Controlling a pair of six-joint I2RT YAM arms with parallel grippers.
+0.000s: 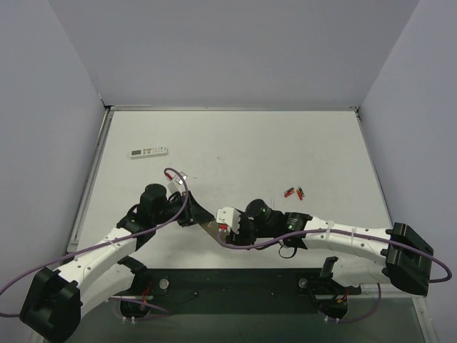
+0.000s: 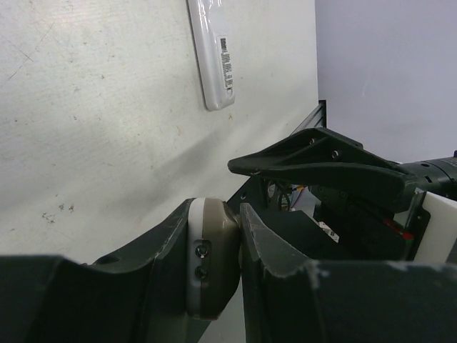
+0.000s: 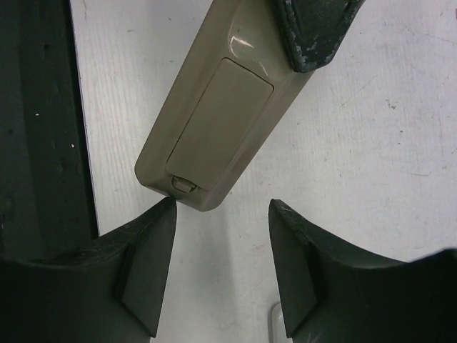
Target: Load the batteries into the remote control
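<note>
A beige remote, its battery cover and latch facing up, is held over the table near the front edge by my left gripper point(image 1: 203, 214), which is shut on it; in the left wrist view its end shows between the dark fingers. My right gripper is part open just off the remote's latch end, with nothing between its fingertips in its wrist view. Loose batteries point(image 1: 294, 193) lie on the table at the right.
A white remote point(image 1: 148, 152) lies at the back left of the white table point(image 1: 250, 143). The back right and middle of the table are clear. The dark front edge point(image 3: 43, 143) runs close below the held remote.
</note>
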